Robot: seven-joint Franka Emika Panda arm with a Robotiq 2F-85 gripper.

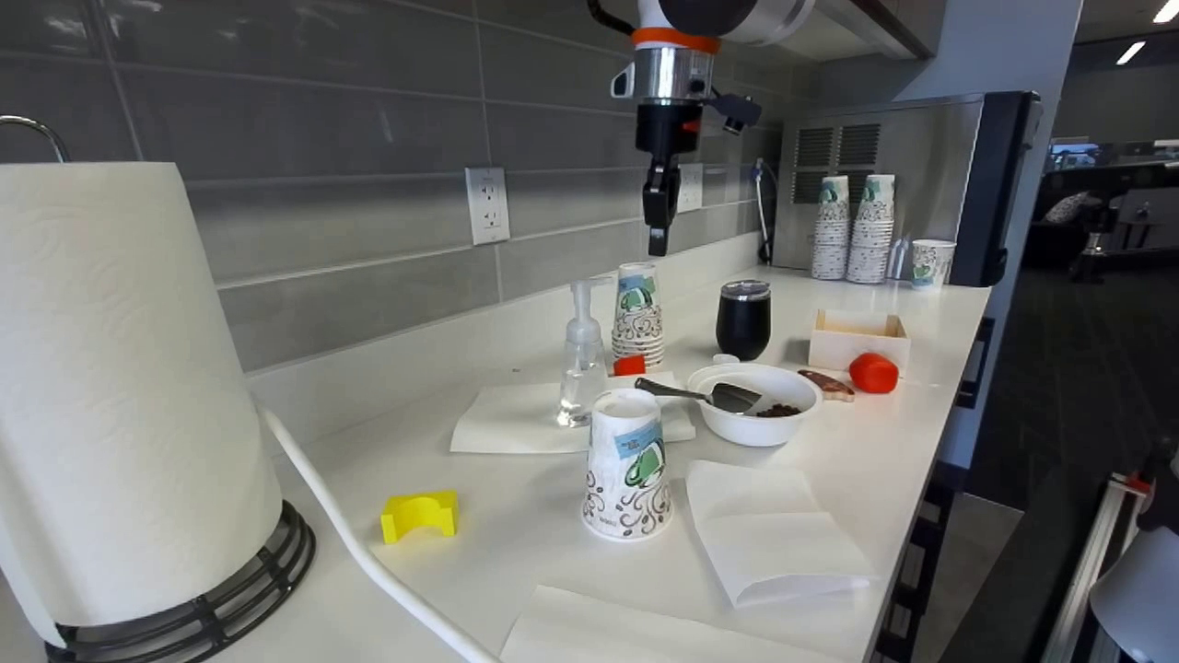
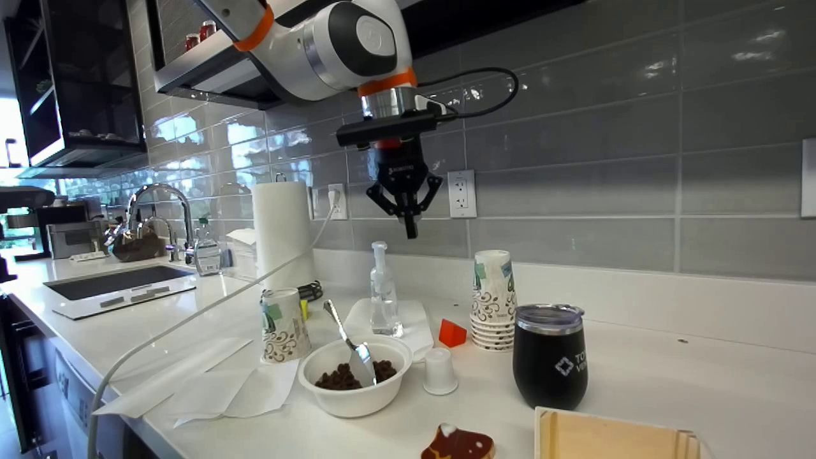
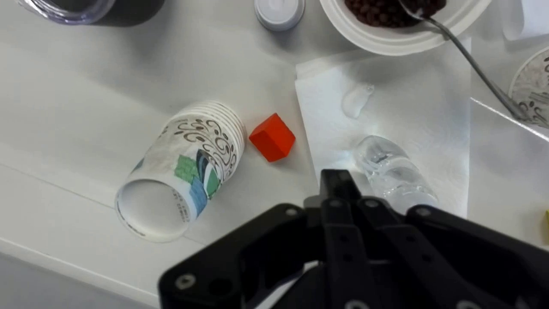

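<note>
High above the counter hangs my gripper [image 2: 411,229], shut, with nothing showing between its fingers. In the wrist view its fingertips [image 3: 337,180] overlap the paper towel's edge, near the clear soap bottle [image 3: 396,172]. A red block [image 3: 272,137] lies below, between a stack of paper cups [image 3: 180,170] and the towel. In the second exterior view, the white bowl [image 2: 356,402] holds brown bits and a spoon [image 2: 361,359]. Beside the bowl stands a small white cup [image 2: 440,371]. A black tumbler [image 2: 551,359] is to the right of the cup stack.
An upside-down paper cup [image 1: 626,470], a yellow block [image 1: 420,515] and a paper towel roll [image 1: 133,387] stand toward the near left. A wooden box [image 1: 859,341] and a red tomato-like item [image 1: 873,372] sit farther right. Folded paper [image 1: 774,530] lies by the counter's front.
</note>
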